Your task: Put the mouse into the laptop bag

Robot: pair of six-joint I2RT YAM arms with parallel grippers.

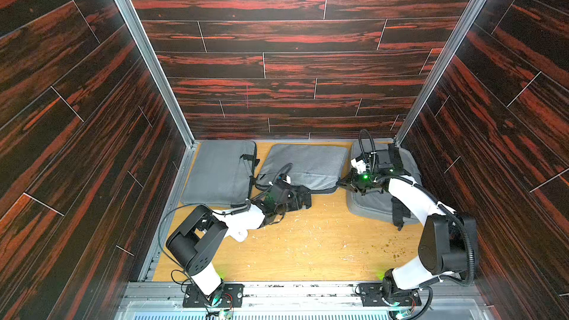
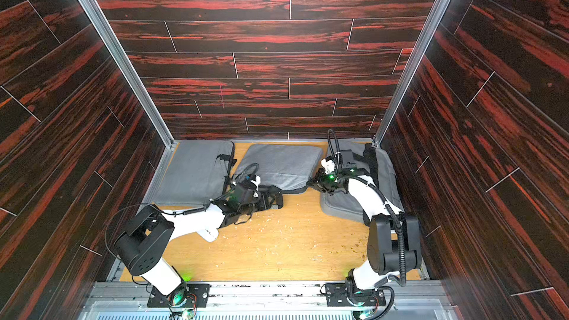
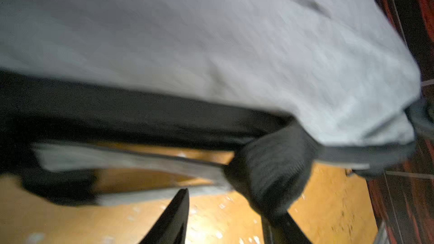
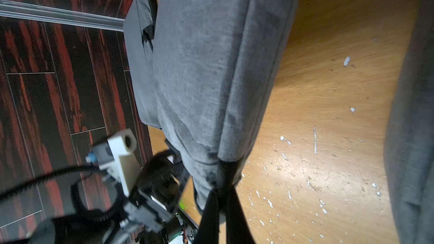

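Observation:
The grey laptop bag (image 1: 302,163) lies at the back middle, with dark straps along its front edge. My left gripper is at that edge, fingers apart, a dark strap end or tab (image 3: 275,167) over the right finger. My right gripper is shut at the bag's right front corner; whether fabric is between its tips is unclear. A white object (image 1: 240,234), likely the mouse, lies on the table partly hidden by my left arm.
Another grey bag (image 1: 216,169) lies at the back left and one (image 1: 373,207) at the right, under my right arm. The front middle of the wooden table (image 1: 308,243) is clear.

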